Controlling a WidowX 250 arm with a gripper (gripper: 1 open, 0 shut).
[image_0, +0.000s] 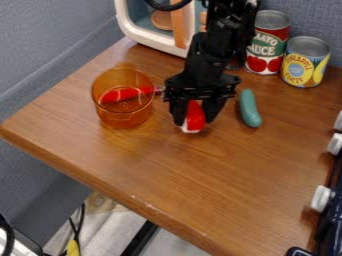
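My black gripper (197, 100) is low over the wooden table, around a red and white object (194, 119) that stands beneath it; whether its fingers grip it is hard to tell. To the left, an orange transparent cup (123, 110) has a red-handled fork lying in or behind it, its metal end reaching toward my gripper. A teal elongated object (249, 108) lies just right of the gripper.
Behind on the right stand a red can (266, 48) and a yellow can (305, 67). A white toy appliance (147, 30) is at the back. A dark device (325, 220) lines the right edge. The front table (201, 180) is clear.
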